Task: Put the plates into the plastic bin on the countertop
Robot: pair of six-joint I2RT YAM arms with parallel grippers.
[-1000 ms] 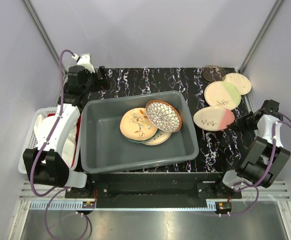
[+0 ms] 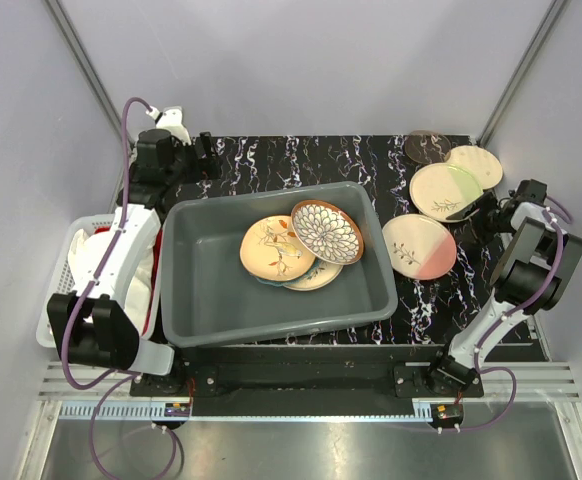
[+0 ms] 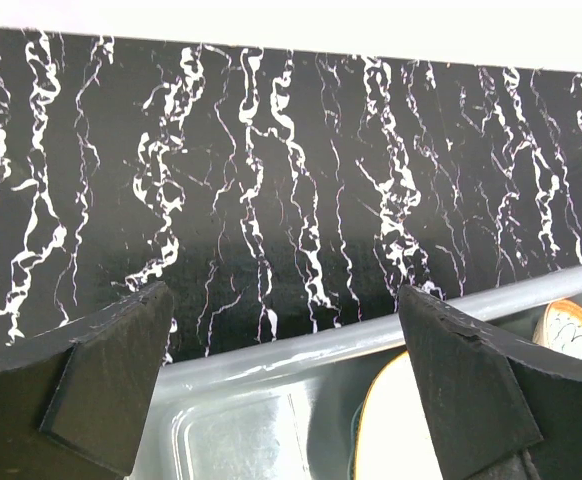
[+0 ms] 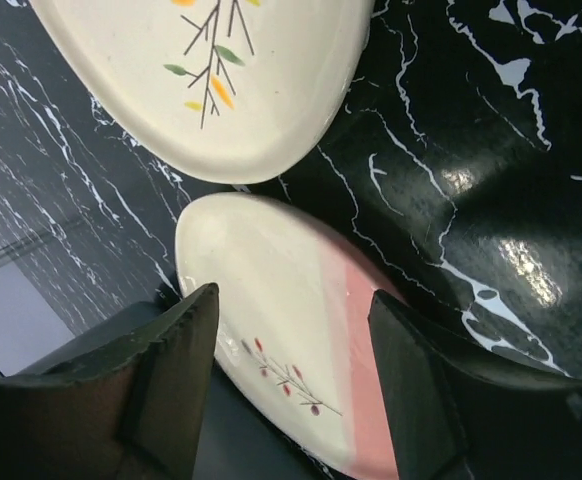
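Note:
The grey plastic bin holds several stacked plates, topped by a flower-patterned plate and a beige leaf plate. A pink-and-cream plate lies right of the bin; behind it are a green-rimmed plate, a pale plate and a dark plate. My right gripper is open just above the right-hand plates, beside the green-rimmed one in the top view. My left gripper stands open above the back-left edge of the bin, with nothing between its fingers.
A white basket with white cloth sits at the far left under the left arm. Bare black marble counter runs behind the bin. Walls close in at both sides.
My right arm has moved back along the counter toward the green-rimmed plate. The pink plate, tilted and farther right earlier, now lies flat. The left arm is still.

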